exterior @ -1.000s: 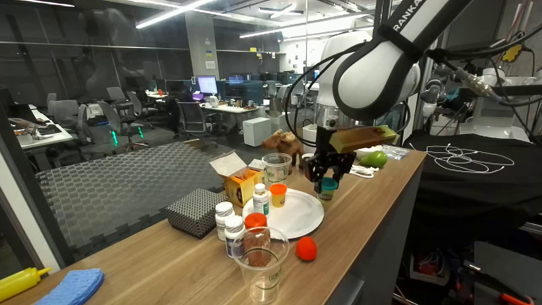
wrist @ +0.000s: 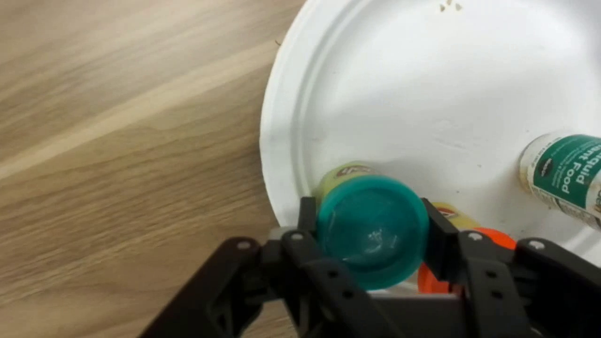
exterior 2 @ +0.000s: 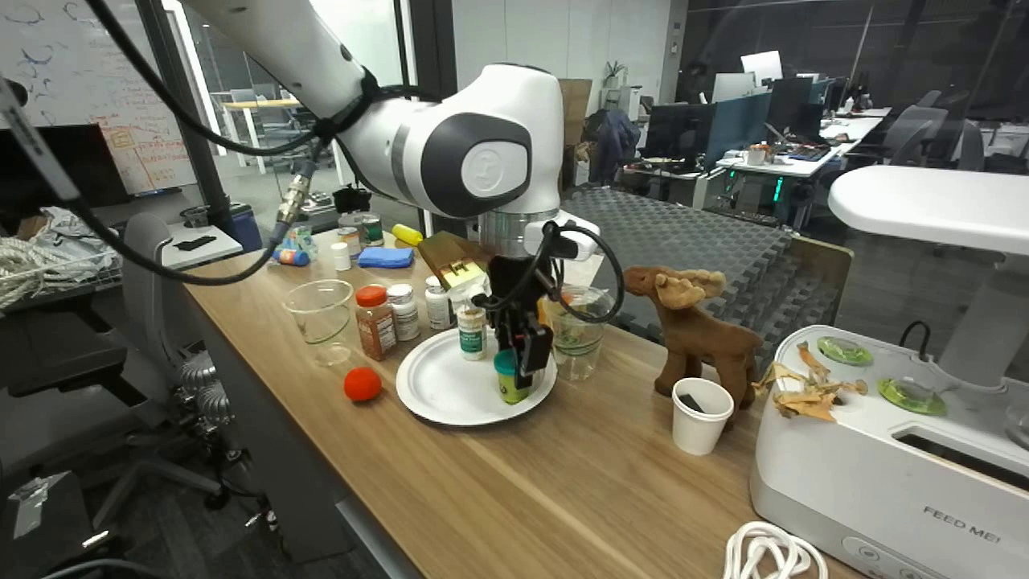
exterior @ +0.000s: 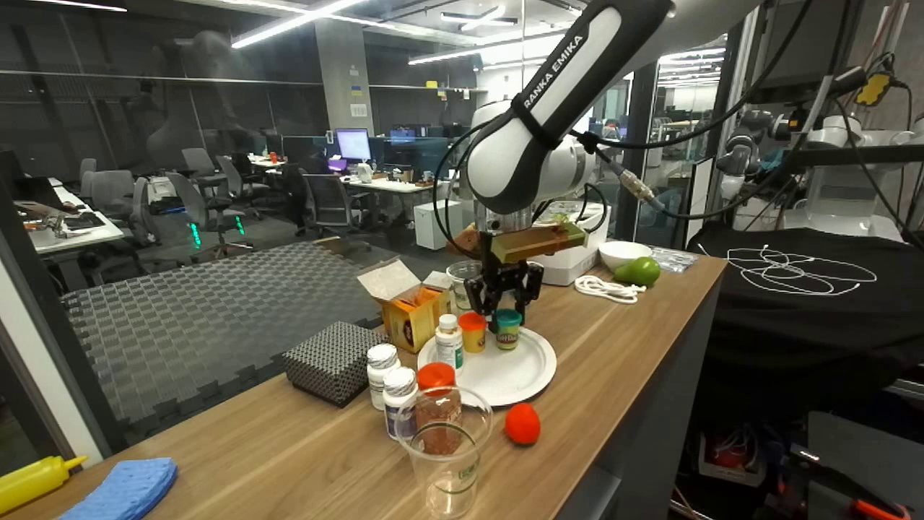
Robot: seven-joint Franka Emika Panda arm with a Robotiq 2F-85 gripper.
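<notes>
A Play-Doh tub with a teal lid is between the two fingers of my gripper, which is shut on it. In exterior view 1 the teal-lidded tub is upright over the right back part of a white plate; whether its base touches the plate I cannot tell. Close beside it on the plate stands a Play-Doh tub with an orange lid, partly hidden by a finger in the wrist view. A white bottle with a green label also stands on the plate.
Near the plate are an orange-red ball, a red-lidded jar, white bottles, clear cups and an orange box. A brown moose toy stands behind. The plate's front part and the table's front strip are clear.
My gripper has carried the teal-lidded tub leftward in exterior view 1, from beyond the plate's right side to over the plate, beside the orange-lidded tub. The plate and bottle have shifted slightly.
</notes>
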